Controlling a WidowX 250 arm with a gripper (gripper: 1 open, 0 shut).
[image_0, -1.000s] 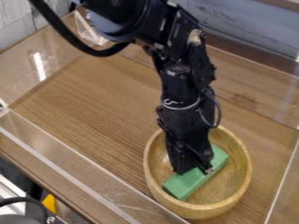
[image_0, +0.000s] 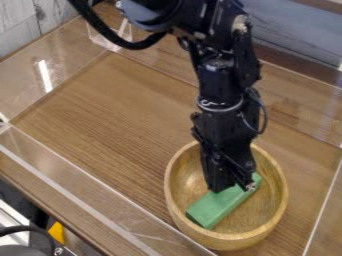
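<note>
A round wooden bowl (image_0: 187, 220) sits at the lower right of the wooden surface. Inside it lies a green rectangular block (image_0: 215, 208), set diagonally. My black gripper (image_0: 230, 181) reaches down into the bowl over the block's upper end, its tips at or just above the block. The gripper looks nearly shut, and I see nothing clearly held between the fingers; the arm hides part of the block and bowl.
The wooden board (image_0: 100, 130) is bare to the left of the bowl. Clear low walls edge it, and a pale wall (image_0: 307, 50) stands at the back. Black cable and a small yellow item (image_0: 56, 231) show outside at the lower left.
The gripper rose a little and moved slightly to the right. The bowl and block look unmoved.
</note>
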